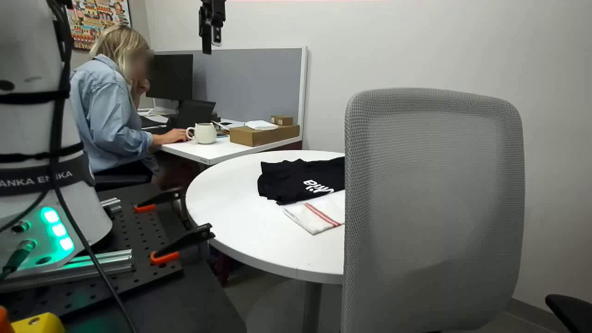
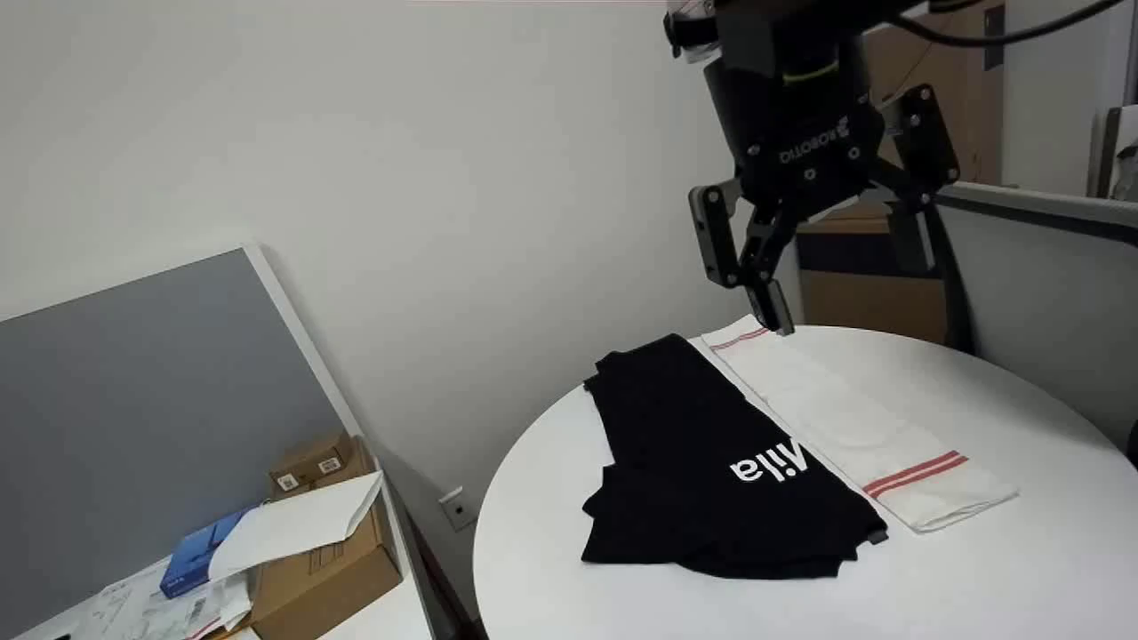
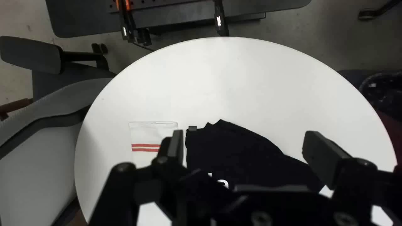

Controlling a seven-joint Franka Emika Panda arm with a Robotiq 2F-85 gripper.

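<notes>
A black T-shirt [image 2: 693, 469] with white lettering lies folded on the round white table [image 2: 533, 533]. Alongside it is a folded white towel [image 2: 843, 411] with red stripes. My gripper [image 2: 843, 272] hangs above the table, its fingers wide apart and nothing between them. From the wrist, the open gripper looks down over the shirt [image 3: 233, 150], hiding its lower part. The left finger overlaps the edge of the towel [image 3: 145, 133]. In exterior view 1 the gripper [image 1: 211, 33] shows at the top, and a chair back covers part of both cloths.
A grey mesh chair [image 1: 433, 211] stands against one side of the table. A desk with a mug [image 1: 203, 133], cardboard box [image 1: 263, 135] and seated person [image 1: 114, 105] is behind. Bare tabletop [image 3: 241, 83] stretches between the cloths and the robot's base.
</notes>
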